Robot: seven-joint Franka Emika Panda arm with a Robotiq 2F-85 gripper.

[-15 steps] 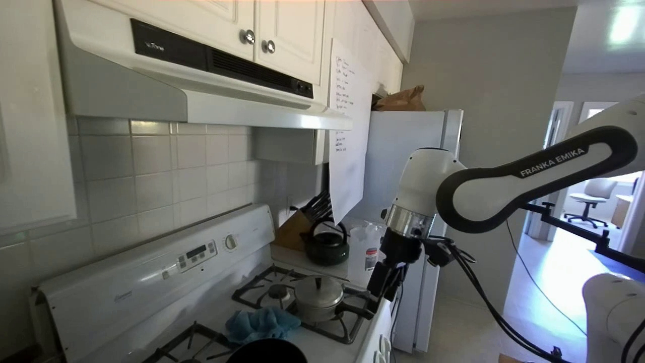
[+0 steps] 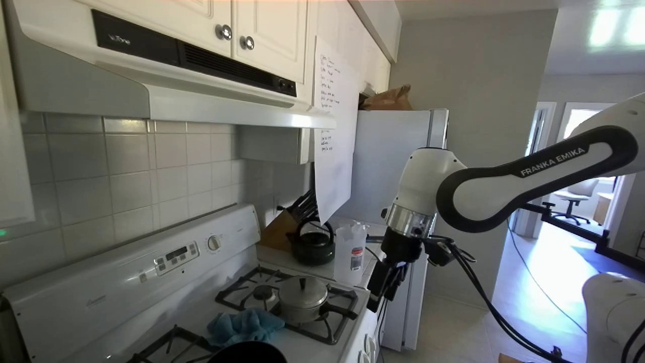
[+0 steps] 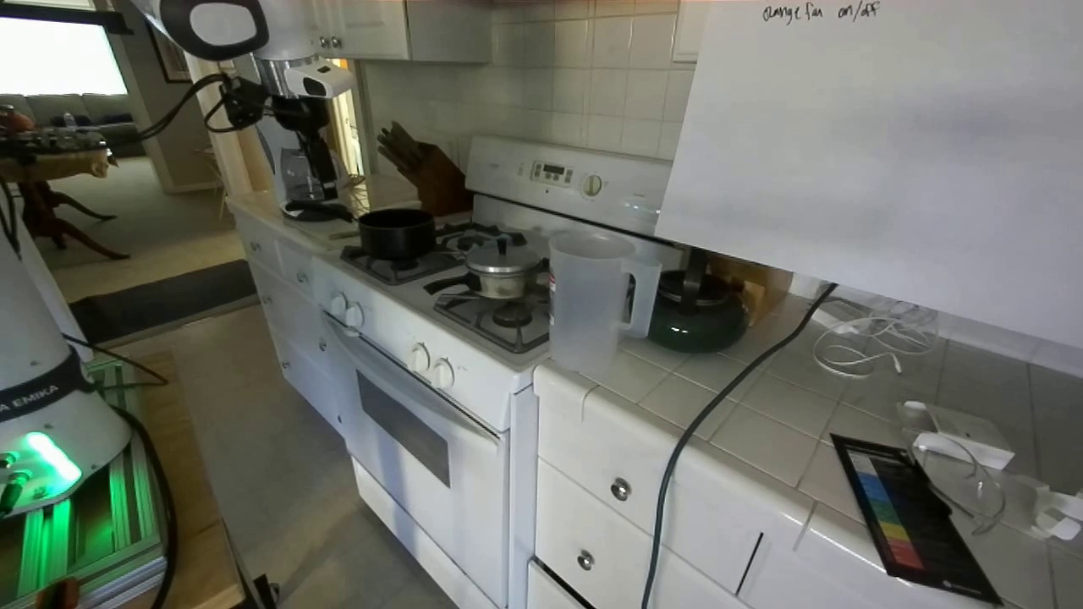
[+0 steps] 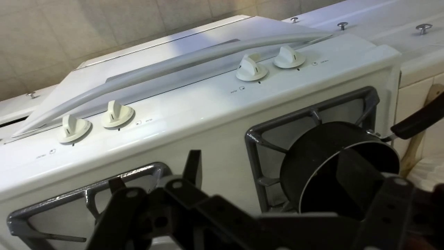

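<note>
My gripper is open in the wrist view, its dark fingers (image 4: 192,168) well apart, with nothing gripped between them. Below it lies the white stove top, with a black pot (image 4: 318,156) on a grate at the right. Several cream knobs (image 4: 250,68) line the stove's front edge. From exterior view 1, the gripper (image 2: 378,290) points down near the stove's front right corner. A lidded silver pot (image 2: 302,293) sits on the rear grate, a blue cloth (image 2: 245,325) beside it. Exterior view 2 has the gripper (image 3: 322,183) beyond the black pot (image 3: 396,235).
A translucent pitcher (image 3: 585,304) and a dark green kettle (image 3: 695,309) stand on the counter beside the stove. Behind is a wooden knife block (image 2: 279,233). The range hood (image 2: 230,109) overhangs the stove. A black cable (image 3: 700,436) hangs over the counter edge.
In exterior view 1 the kitchen, stove and pots have shifted left in the picture, while the arm keeps its place in it. The gripper now appears farther right relative to the silver pot's handle.
</note>
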